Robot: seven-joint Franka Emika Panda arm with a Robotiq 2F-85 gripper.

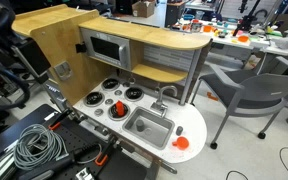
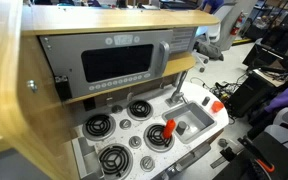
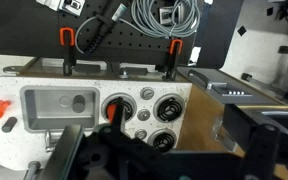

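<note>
My gripper appears as dark shapes along the bottom of the wrist view, its fingers apart and nothing visible between them. In exterior view 1 the black arm hangs at the upper left, above and away from the counter. A red-orange object [image 2: 169, 129] stands on the stovetop [image 2: 132, 140] among the burners, near the sink. Beyond the sink [image 1: 148, 128], on the white counter, lies another red-orange item [image 1: 182, 142]. A small grey object [image 1: 140, 125] shows in the sink. A small dark piece [image 3: 9, 124] is beside the sink.
A silver microwave [image 2: 119, 61] sits under the wooden shelf [image 1: 149, 34], overhanging the back of the stove. A curved faucet [image 1: 165, 92] rises behind the sink. Coiled cable [image 1: 39, 147] lies on the black robot base. A grey chair [image 1: 249, 95] stands beyond the counter.
</note>
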